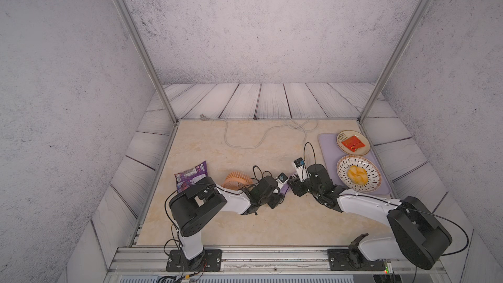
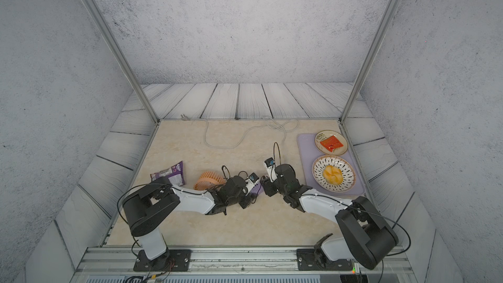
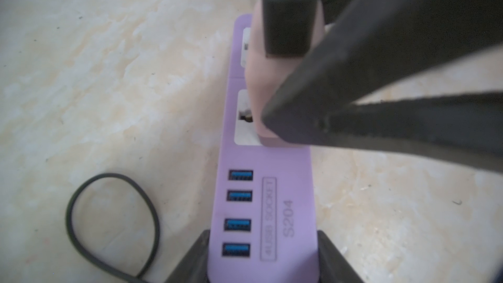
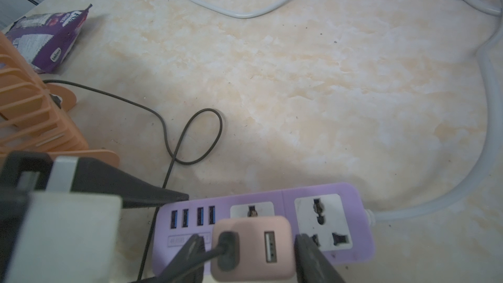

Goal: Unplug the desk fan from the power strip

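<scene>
The lilac power strip (image 3: 251, 162) lies on the table, and my left gripper is shut across its USB end. Over the socket nearer the USB ports is a pink plug (image 4: 277, 270) with a black cable connector in it. My right gripper is shut on this plug, one finger (image 4: 314, 262) at each side. The plug's prongs are hidden, so I cannot tell how deep it sits. The outer socket (image 4: 323, 222) is empty. The orange desk fan (image 4: 31, 110) stands left of the strip, a thin black cable (image 4: 175, 157) trailing from it.
A grey cord (image 4: 487, 110) leaves the strip's far end and winds toward the back. A purple snack bag (image 1: 191, 175) lies at the left. Two plates (image 1: 359, 174) rest on a lilac tray (image 1: 329, 149) at the right. Behind the arms, the table is mostly clear.
</scene>
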